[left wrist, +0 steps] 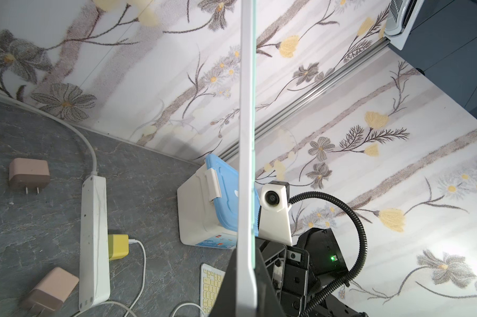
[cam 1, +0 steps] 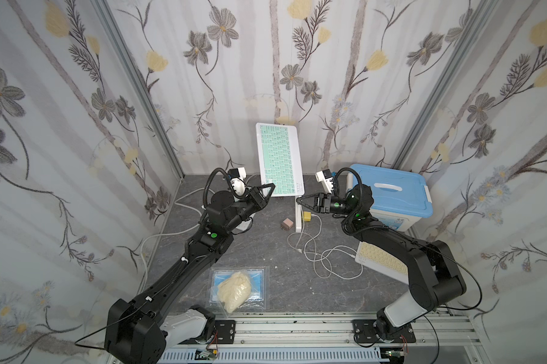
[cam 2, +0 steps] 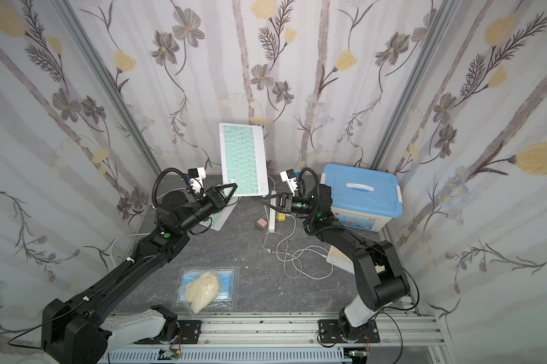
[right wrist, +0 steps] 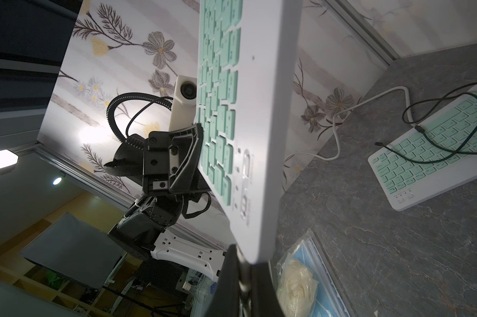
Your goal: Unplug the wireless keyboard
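A white keyboard with mint keys (cam 1: 277, 154) (cam 2: 242, 156) is raised and tilted steeply between my arms. My left gripper (cam 1: 267, 189) (cam 2: 229, 188) is shut on the keyboard's lower edge; the left wrist view sees it edge-on. My right gripper (cam 1: 300, 200) (cam 2: 266, 200) is shut at the keyboard's lower right corner; in the right wrist view the keyboard's white edge comes down to its fingertips. A second mint keyboard (right wrist: 423, 153) lies on the table at left with black cables over it.
A white power strip (left wrist: 93, 237) with a yellow plug (left wrist: 118, 246) and pink adapters (left wrist: 50, 288) lies centrally. A blue-lidded box (cam 1: 387, 188) and cream keyboard (cam 1: 379, 261) are at right. A bagged item (cam 1: 237, 288) lies front left.
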